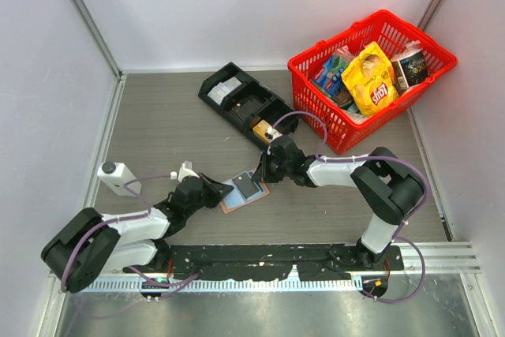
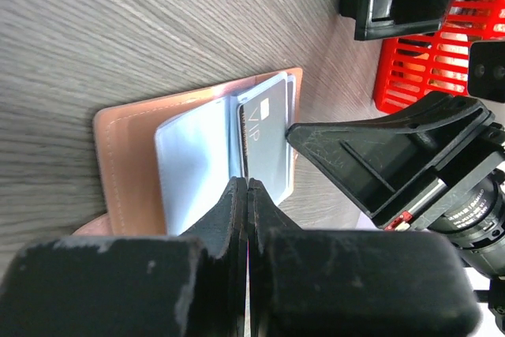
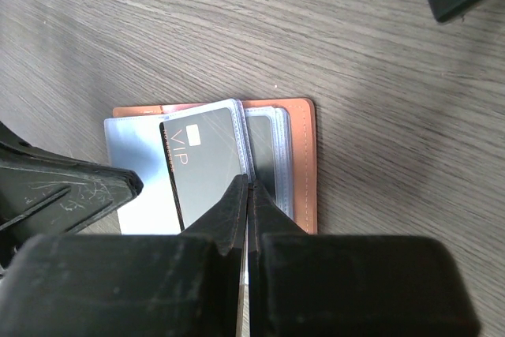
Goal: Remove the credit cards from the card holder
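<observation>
The open card holder (image 1: 234, 207), tan with pale blue pages, lies on the table between both grippers. Its grey VIP card (image 2: 268, 128) sits in a clear sleeve, with the dark-striped edge facing left. My left gripper is shut, nothing between its fingers; its tips are over the pale page beside the card's striped edge. From the other side, my right gripper is shut at the sleeve's far edge, which runs into its fingertips. Another grey card (image 3: 263, 147) shows behind that edge. The fingers hide the holder's lower part.
A black divided tray (image 1: 251, 106) stands behind the holder, with a red basket (image 1: 335, 120) of packets to its right. A white bottle (image 1: 118, 178) is at the left. Bare table lies at back left and front right.
</observation>
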